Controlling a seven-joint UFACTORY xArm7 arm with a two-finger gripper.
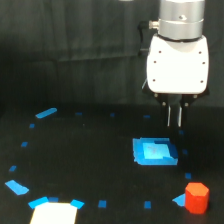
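Note:
My gripper (174, 124) hangs in the air at the right, pointing down. Its two thin fingers stand a little apart, with nothing visible between them, so it looks open. In front of and below the fingertips, a dark blue square (139, 151) with a lighter blue patch (155, 151) lies on the black surface. A red-orange block with a hexagonal outline (197, 197) sits near the front right, apart from the gripper. At the front left, a pale cream block (53, 214) is cut off by the bottom edge of the view.
Blue tape pieces mark the black table: a strip (46, 113) at far left, a light piece (17, 187) at near left, and several small squares. Light blue tape (179, 200) lies beside the red block. The middle left is mostly clear.

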